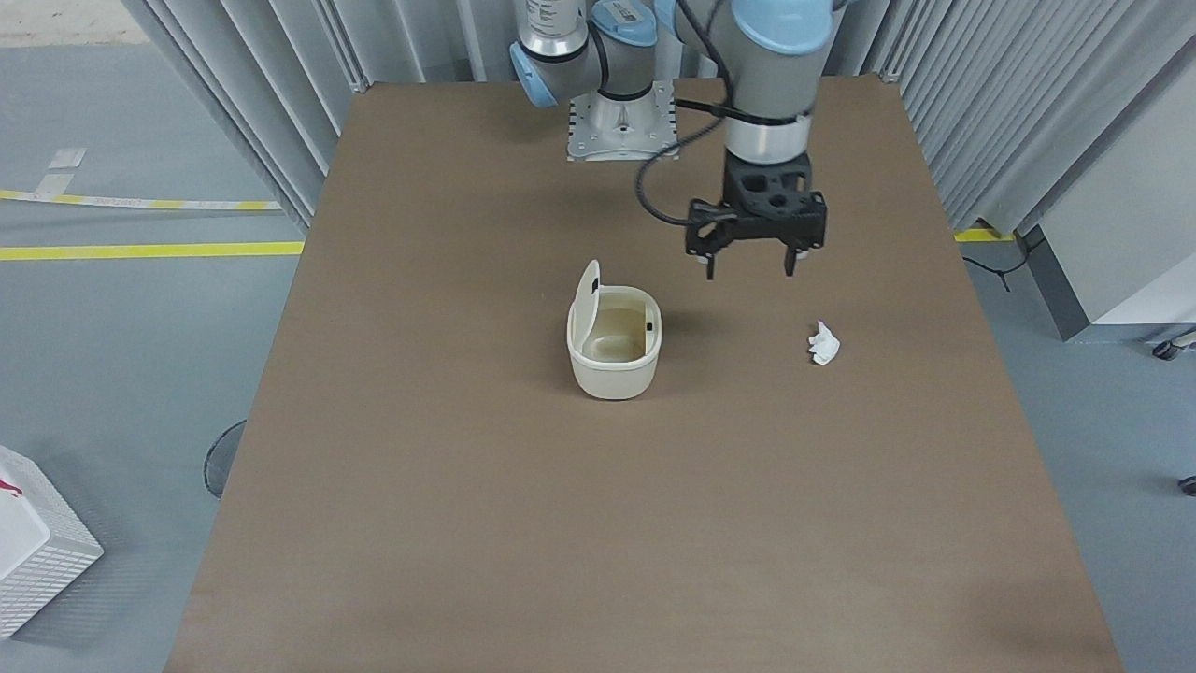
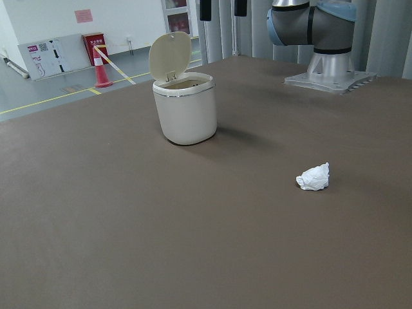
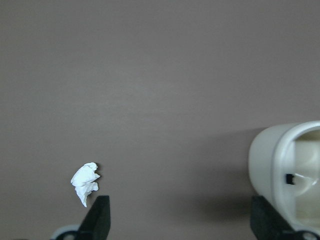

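Observation:
A small cream bin (image 1: 614, 376) stands on the brown table (image 1: 471, 505) with its lid raised; the left view also shows the bin (image 2: 185, 119). A crumpled white tissue (image 1: 824, 344) lies to the bin's right; it appears at lower left in the wrist view as a white scrap (image 3: 85, 181). My gripper (image 1: 750, 264) hangs above the table behind and between bin and tissue, fingers apart, nothing between them.
The arm's base plate (image 1: 622, 140) is fixed at the table's back edge, before a grey curtain. The front and middle of the table are otherwise clear.

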